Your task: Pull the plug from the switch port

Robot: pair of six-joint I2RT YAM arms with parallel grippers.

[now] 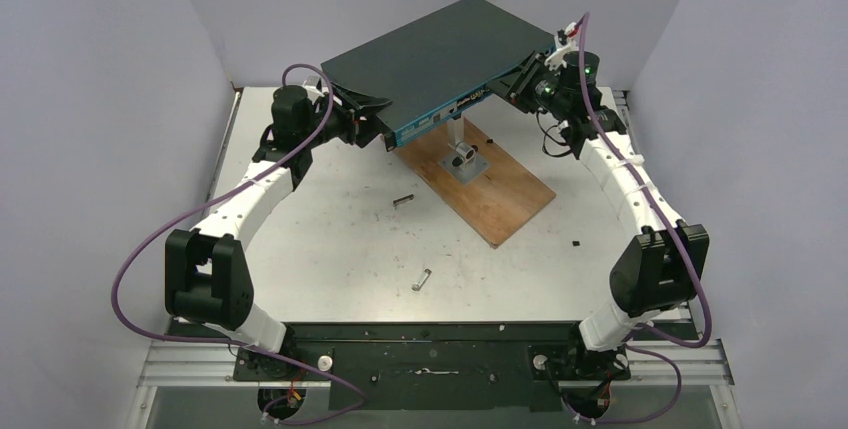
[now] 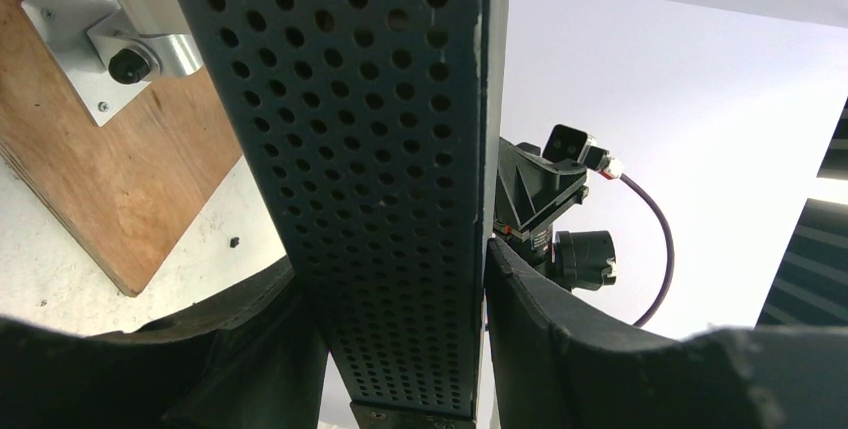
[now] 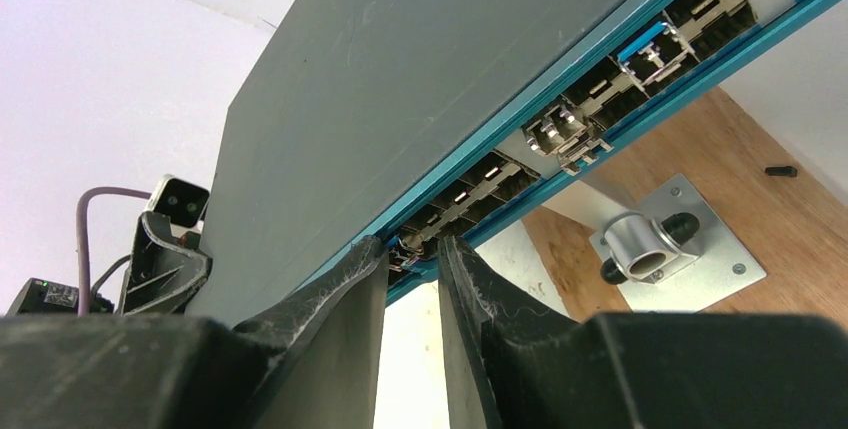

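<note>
A dark switch [image 1: 430,49] with a blue front rail spans between the two arms on a metal post. My left gripper [image 1: 370,114] is shut on its perforated end, which fills the middle of the left wrist view [image 2: 380,199]. My right gripper is at the port row, part open, its fingertips either side of a small metal latched piece in a lower-left port, largely hidden by the fingers. More metal modules [image 3: 560,134], one with a blue tab [image 3: 640,41], sit in ports further up the row.
A wooden board [image 1: 510,199] carries the stand's base plate [image 3: 700,259] below the switch. Small loose metal parts [image 1: 421,279] lie on the white table, whose front middle is otherwise largely clear.
</note>
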